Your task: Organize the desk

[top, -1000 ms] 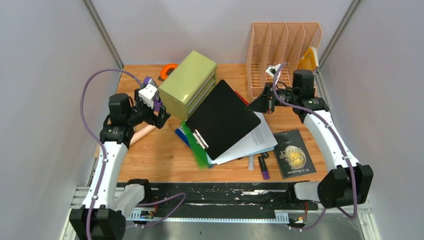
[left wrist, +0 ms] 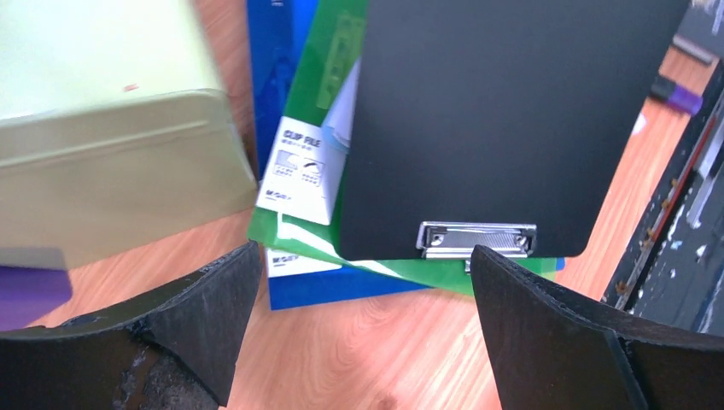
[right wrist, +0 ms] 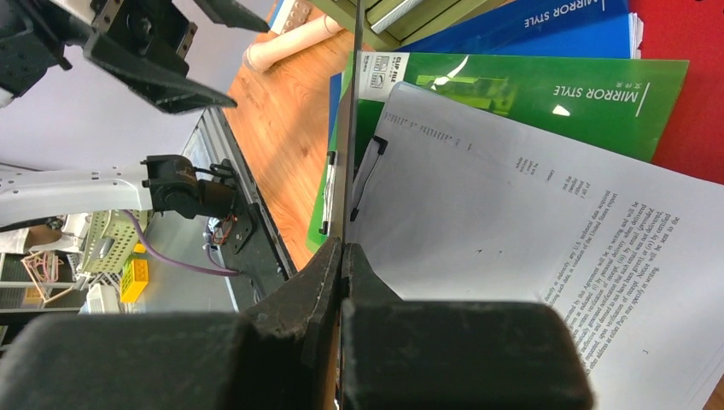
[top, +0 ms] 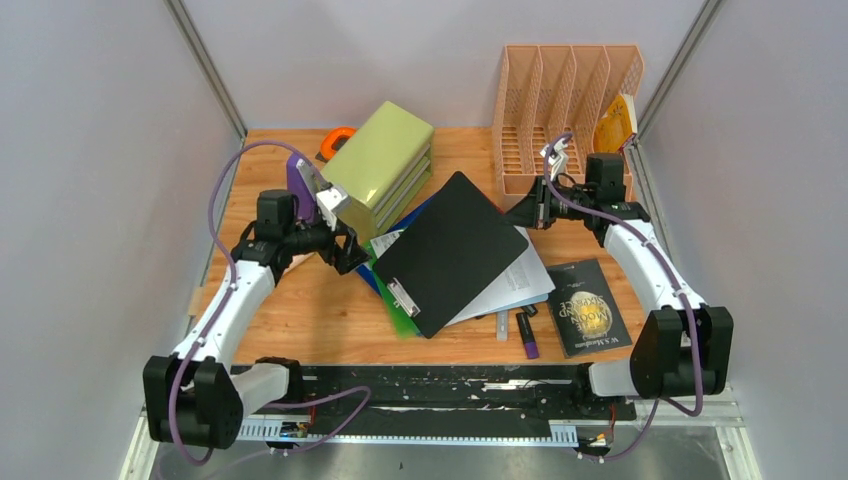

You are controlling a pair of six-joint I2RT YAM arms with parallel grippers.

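My right gripper [top: 518, 215] is shut on the edge of the black clipboard [top: 448, 250], which stands edge-on in the right wrist view, over white papers [right wrist: 512, 239], a green clip file [right wrist: 580, 94] and a blue folder [right wrist: 546, 26]. My left gripper [top: 350, 255] hangs open, with nothing between its fingers, near the clipboard's clip end [left wrist: 478, 241]. Beside it stand the green drawer box [top: 380, 155] and a purple object [top: 298, 180].
The pink file rack [top: 545, 90] stands at the back right. A dark book [top: 595, 310], markers [top: 528, 335], an orange tape [top: 337, 138] and a wooden roller [right wrist: 290, 43] lie around. The front-left desk is clear.
My left gripper has moved right and down toward the clipboard. My right gripper has shifted slightly, and the clipboard has moved a little toward the front right with it.
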